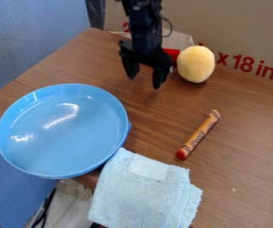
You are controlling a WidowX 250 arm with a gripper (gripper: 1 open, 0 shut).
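My black gripper (143, 76) hangs open over the back of the wooden table, its two fingers pointing down. Just behind and right of it is a red object (171, 53), partly hidden by the gripper, and beside that a round pale yellow object (196, 64). Nothing shows between the fingers. A blue plate (61, 125) sits at the front left, and an orange crayon-like stick (200, 134) with a red end lies to the right.
A folded light blue cloth (145, 191) lies at the front edge. A cardboard box (252, 31) stands along the back. Bare table (252, 116) shows at the right and around the gripper.
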